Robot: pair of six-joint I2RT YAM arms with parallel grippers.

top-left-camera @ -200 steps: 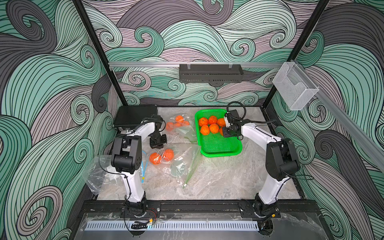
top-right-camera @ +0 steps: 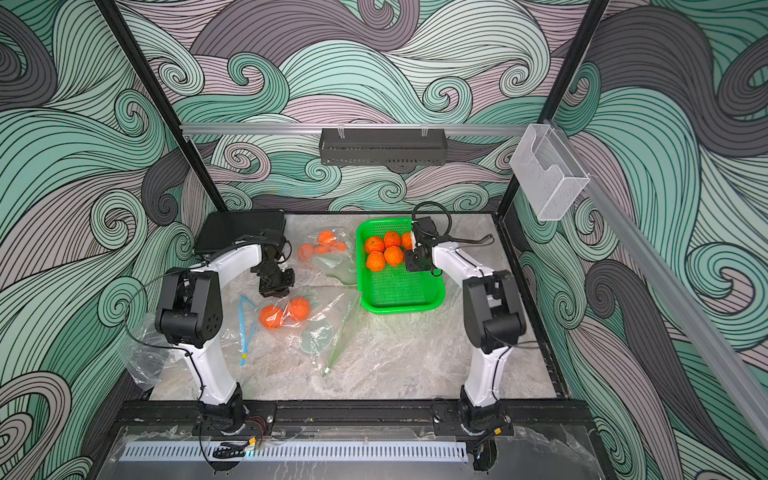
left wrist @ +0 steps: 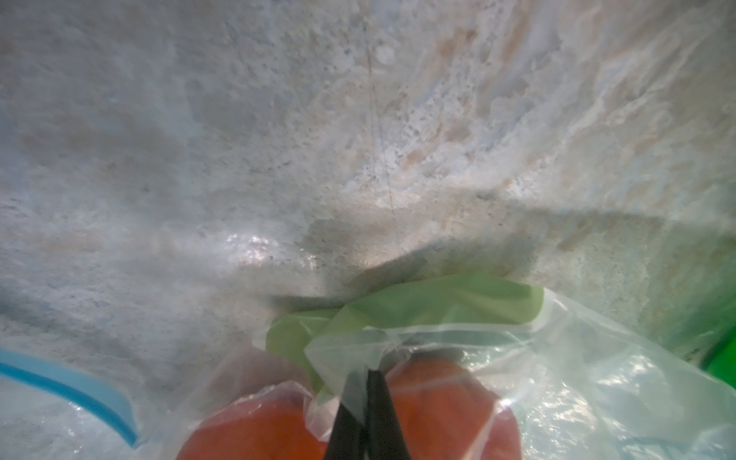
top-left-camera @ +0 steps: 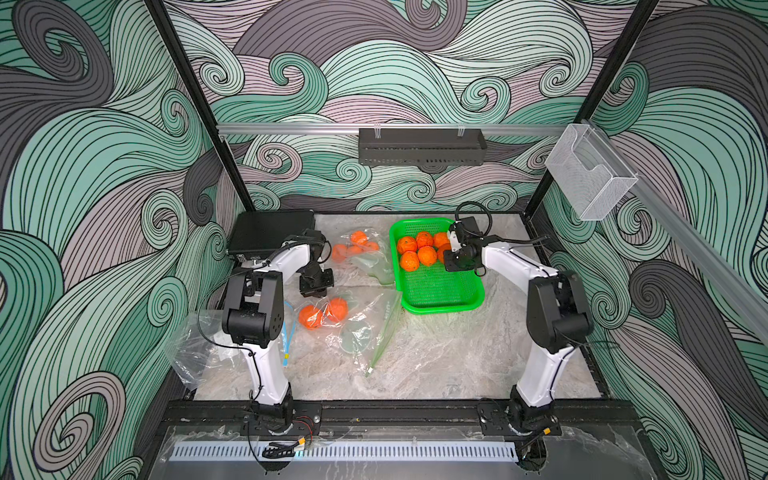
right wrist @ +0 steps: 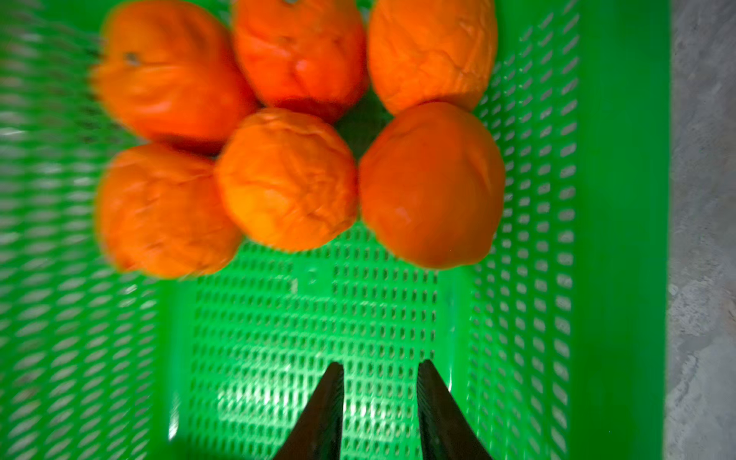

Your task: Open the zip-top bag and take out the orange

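Note:
A clear zip top bag with a green seal strip lies left of the middle, two oranges inside. At its far left edge my left gripper is shut, a fold of the bag's clear film gathered at its fingertips. Those two oranges show beneath the film in the left wrist view. Over the green basket hangs my right gripper, its fingers apart and nothing between them. Several loose oranges sit at the basket's far end, clear of the fingertips.
Behind the first bag lies another clear bag with several oranges. An empty-looking bag with a blue strip spreads at the left. A black box stands far left. The basket's near half is empty.
My right arm has swung a little left over the basket. The left arm, the bag and its oranges stay in place.

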